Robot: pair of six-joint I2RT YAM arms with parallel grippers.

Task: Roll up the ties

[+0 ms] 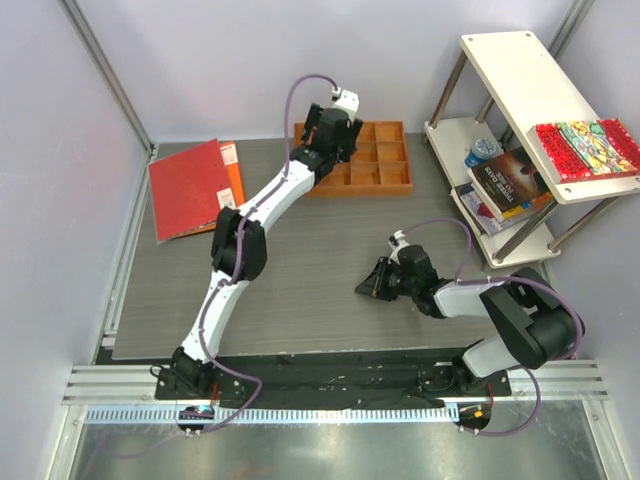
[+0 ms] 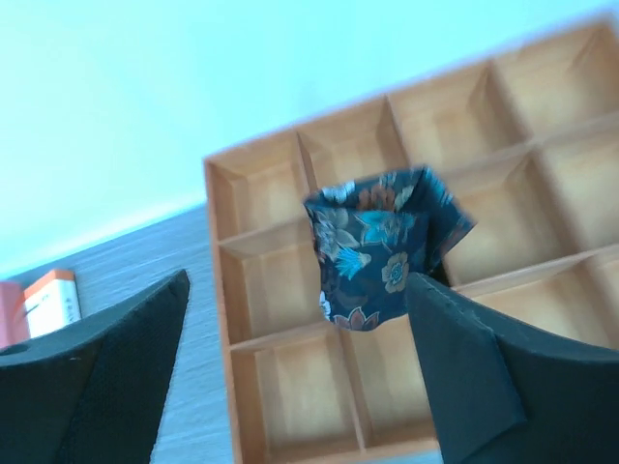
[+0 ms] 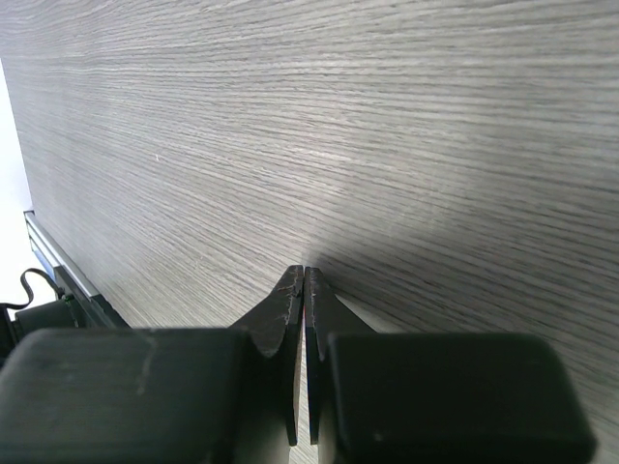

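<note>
A dark tie (image 2: 372, 256) with a blue and white flower print, folded into a loose roll, sits in a compartment of the wooden organizer (image 2: 232, 387) in the left wrist view. Its upper end sticks up and fans out. My left gripper (image 1: 333, 127) hangs over the left part of the organizer, its fingers (image 2: 106, 372) spread wide and apart from the tie. From above, the arm hides the tie. Low over the front of the table, my right gripper is shut, fingertips together and nothing visible between them.
Red and orange folders (image 1: 185, 190) lie left of the organizer. At the right stands a white shelf (image 1: 515, 70) with books (image 1: 510, 182), a blue can (image 1: 482, 152) and a red patterned box (image 1: 590, 150). The middle of the table is bare.
</note>
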